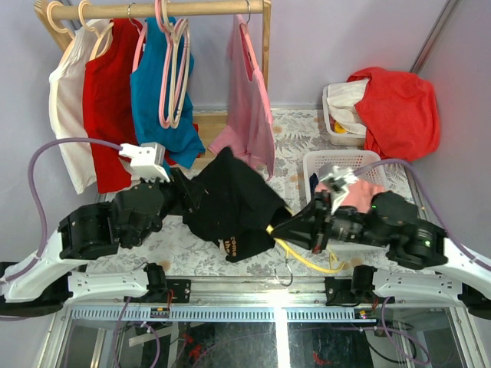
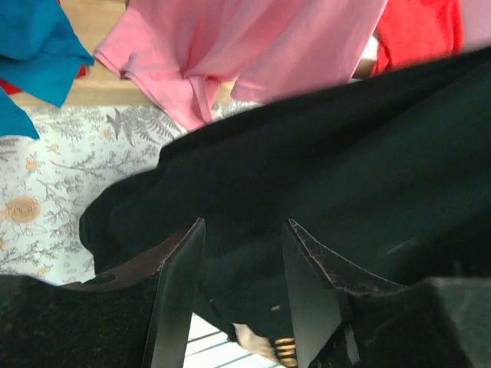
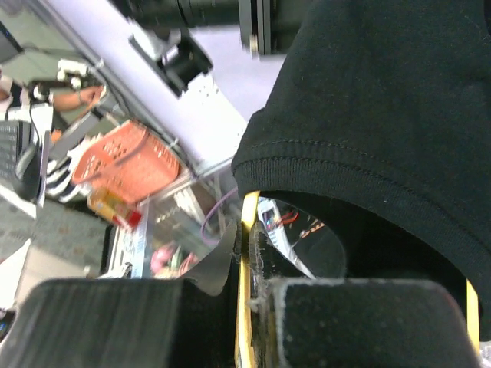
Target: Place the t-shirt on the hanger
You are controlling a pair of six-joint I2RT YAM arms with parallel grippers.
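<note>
A black t shirt [image 1: 230,199] with orange lettering hangs lifted over the middle of the table. A yellow hanger [image 1: 314,262] runs into its opening. My right gripper is shut on the hanger, just outside the shirt's stitched edge. My left gripper is part open, its fingers over the black fabric with nothing clearly held between them. In the top view it is just left of the shirt.
A wooden rack [image 1: 192,9] with hung tops and empty hangers spans the back left. Baskets with folded clothes stand on the right, one rim [image 1: 337,155] partly behind my right arm. Walls bound both sides.
</note>
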